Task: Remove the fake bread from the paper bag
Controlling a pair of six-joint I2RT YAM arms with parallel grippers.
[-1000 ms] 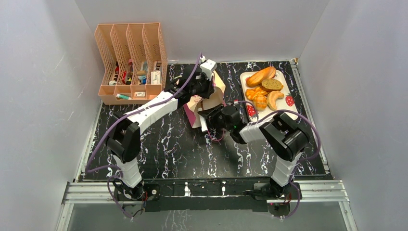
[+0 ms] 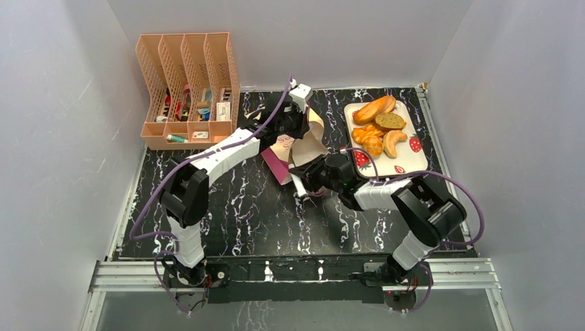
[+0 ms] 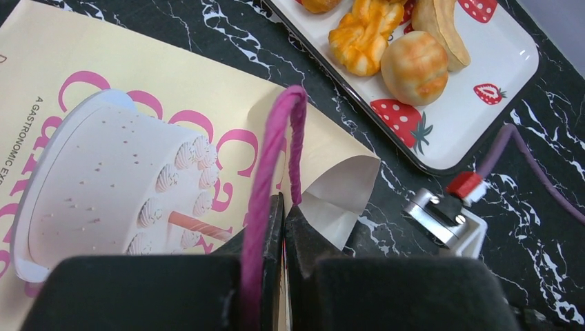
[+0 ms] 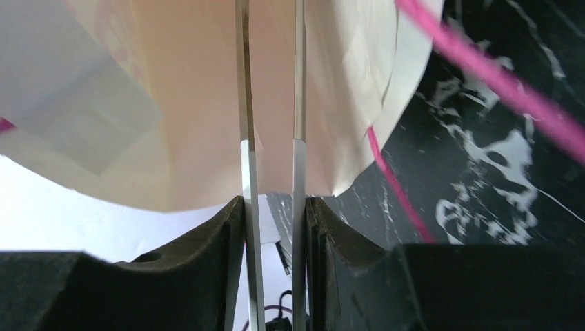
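Note:
A cream paper bag [image 2: 307, 141] with a magenta side [image 2: 274, 165] and pink rope handles lies on its side, its printed face [image 3: 103, 179] up. My left gripper is shut at the bag's upper edge by a pink handle [image 3: 296, 152]; whether anything thin is between the fingers is hard to see. My right gripper reaches into the bag's mouth, its long fingers slightly apart, with no bread visible between them. The bag's inside [image 4: 186, 138] shows pale paper; any bread deeper in is hidden.
A strawberry tray [image 2: 407, 162] with several fake breads stands at the right. A pink divided organizer [image 2: 157, 134] with small items is at the back left. The front of the marble table [image 2: 262, 227] is clear.
My right gripper has pulled back slightly to the right over the last second. The left arm has shifted only slightly.

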